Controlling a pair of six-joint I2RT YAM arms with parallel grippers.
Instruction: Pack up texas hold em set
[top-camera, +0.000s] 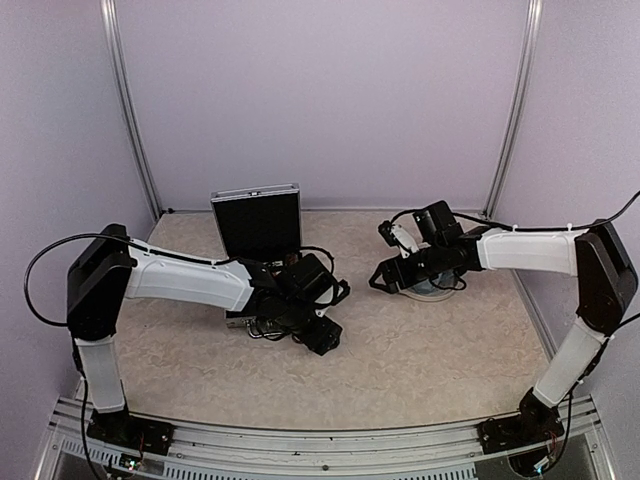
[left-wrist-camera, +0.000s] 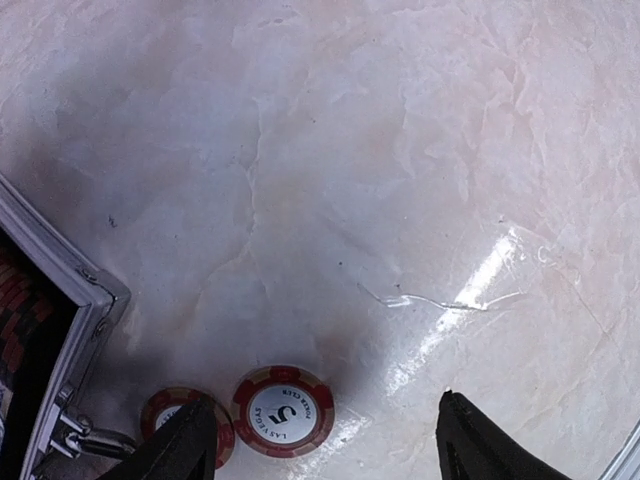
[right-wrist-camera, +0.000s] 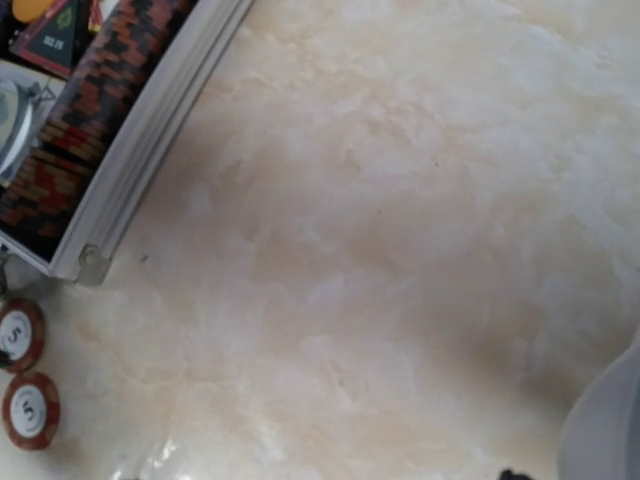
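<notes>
Two red poker chips lie flat on the table just outside the case corner. The nearer chip shows whole in the left wrist view; the other chip is partly behind a finger. My left gripper is above them, its fingers apart with nothing held. In the top view the left arm hides both chips. The silver case stands with its black lid raised and holds rows of chips along its side. My right gripper hovers open right of the case, empty.
A pale round container with something bluish in it stands at the right, partly under the right arm. The case handle juts out close to the chips. Front and middle table areas are clear.
</notes>
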